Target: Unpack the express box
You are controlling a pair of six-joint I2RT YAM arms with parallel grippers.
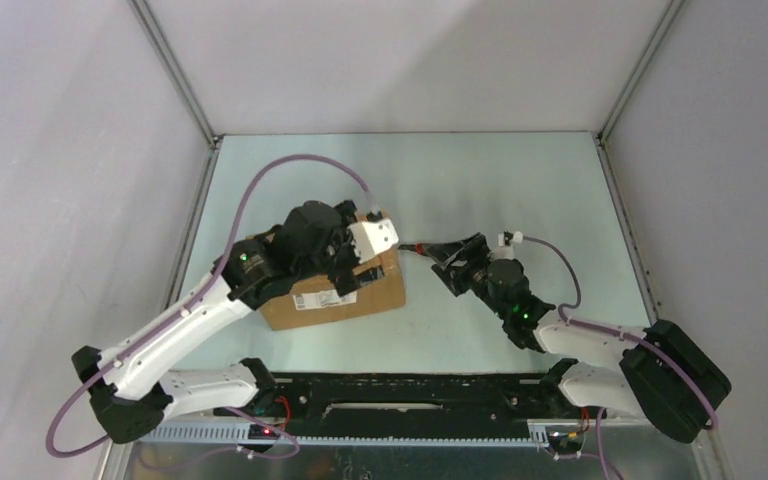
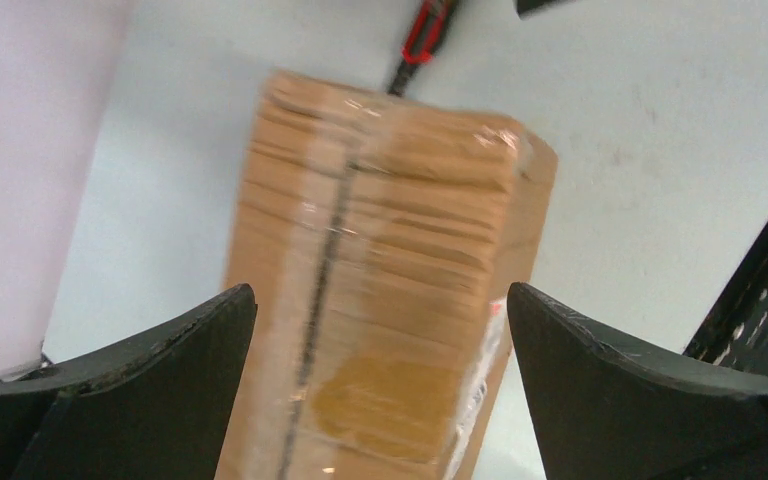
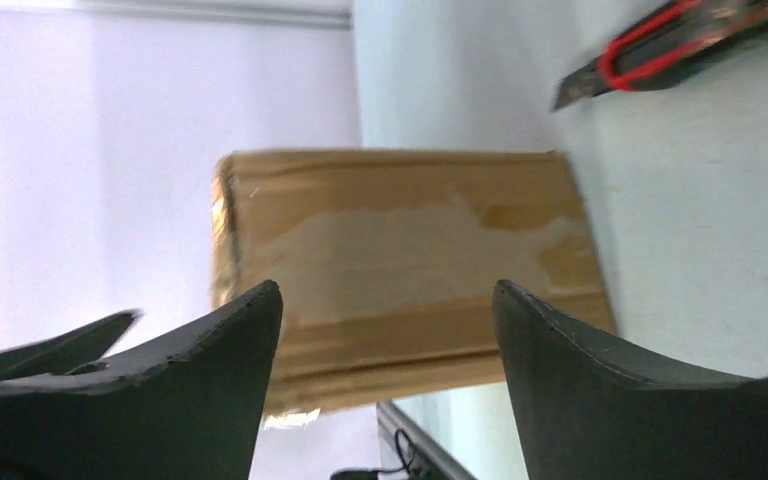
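Observation:
The cardboard box [image 1: 385, 285] lies left of the table's middle, mostly under my left arm. A dark seam [image 2: 332, 240] runs along its top beneath clear, shiny tape; whether the tape is cut, I cannot tell. My left gripper is open over the box, with nothing gripped. A red and black utility knife [image 3: 660, 55] is just beyond the box's right end, its blade tip towards the box. Above the table, right of the box, my right gripper stands open, empty; in the top view it partly covers the knife.
A white label [image 1: 323, 299] is on the box's front side. Bare table [image 1: 500, 180] stretches behind and to the right. White walls close in the sides and back, and the dark rail [image 1: 390, 388] marks the front edge.

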